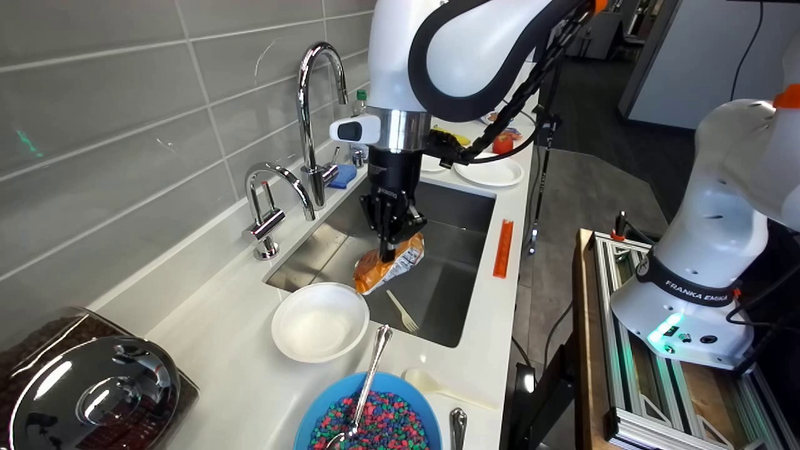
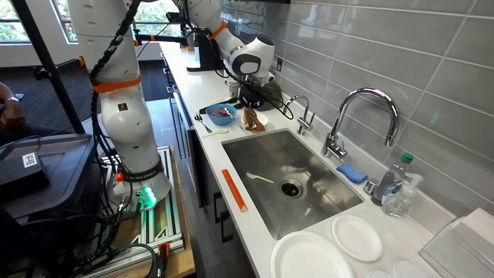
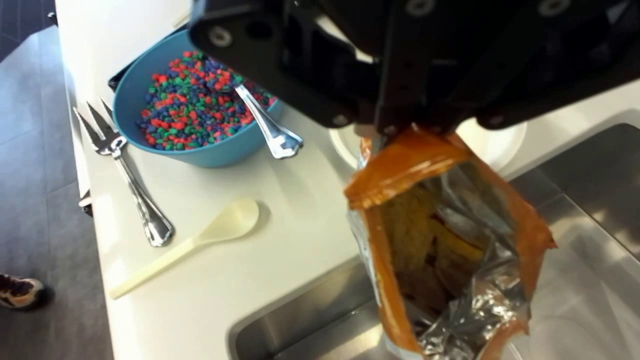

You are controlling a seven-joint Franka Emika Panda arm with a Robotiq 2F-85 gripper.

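An orange chip bag [image 1: 405, 259] hangs tilted above the sink, pinched at its edge by my shut gripper [image 1: 387, 254]. From the wrist view, the bag [image 3: 414, 163] gapes open, showing its silver lining and yellowish chips [image 3: 414, 225] inside. The fingertips are partly hidden behind the bag's top edge. A white bowl [image 1: 320, 322] stands on the counter by the sink's near edge; as seen in exterior view 2, the bag [image 2: 252, 120] partly covers it.
Below is the sink [image 2: 264, 199] with a pale fork [image 2: 259, 177] in it. A blue bowl [image 3: 213, 157] of coloured pieces holds a metal spoon [image 3: 270, 129]. Nearby lie a pale spoon [image 3: 231, 221] and a metal fork [image 3: 135, 186]. Two faucets [image 1: 305, 112] rise along the wall.
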